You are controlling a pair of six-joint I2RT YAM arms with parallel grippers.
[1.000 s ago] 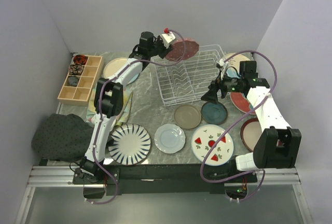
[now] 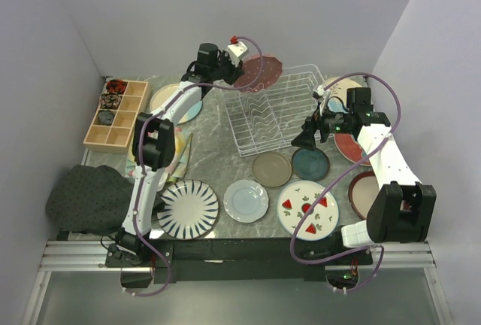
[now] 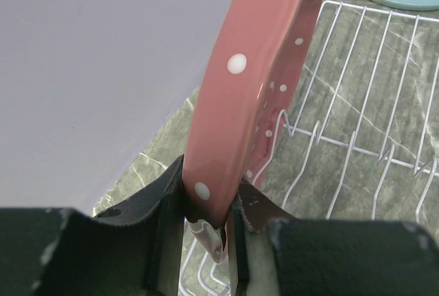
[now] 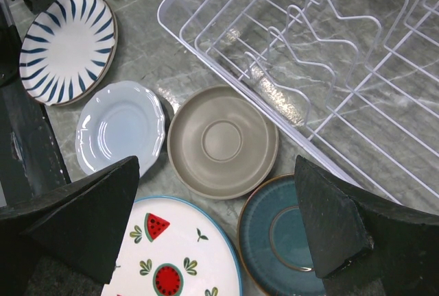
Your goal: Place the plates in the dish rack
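My left gripper is shut on the rim of a red plate [image 3: 236,97] with white dots, held on edge at the back end of the white wire dish rack [image 3: 384,83]. In the top view the red plate [image 2: 259,74] leans over the rack's far left part; whether its lower edge sits between the wires cannot be told. My right gripper [image 2: 312,141] stands open with nothing between its fingers, above the teal plate [image 4: 271,227] near the rack's front right corner. In the right wrist view the rack's front slots [image 4: 309,42] are empty.
Before the rack lie a taupe plate [image 2: 271,169], a pale blue plate [image 2: 246,201], a watermelon plate [image 2: 307,210] and a striped plate [image 2: 188,209]. Further plates lie right of the rack. A wooden divided tray [image 2: 118,116] is at the left, a dark cloth [image 2: 90,198] in front of it.
My left gripper and the red plate have shifted slightly to the left. The right arm and the other dishes stay where they were.
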